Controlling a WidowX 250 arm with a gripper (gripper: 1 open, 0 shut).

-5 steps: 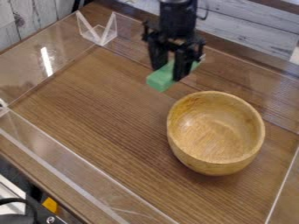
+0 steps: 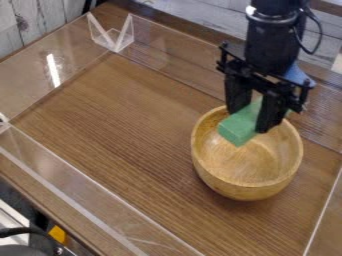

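My gripper (image 2: 261,98) hangs over the yellow bowl (image 2: 243,170) at the right of the table, shut on a green object (image 2: 245,124). The green object is tilted and sits over the back half of the bowl, low against its interior as seen from here. Whether it touches the bowl cannot be told.
The wooden table (image 2: 100,130) is clear across the left and front. A clear V-shaped plastic item (image 2: 114,35) stands at the back left edge, near a wall.
The gripper with the green object has moved right and toward the camera, from behind the bowl to over it. The bowl has stayed put.
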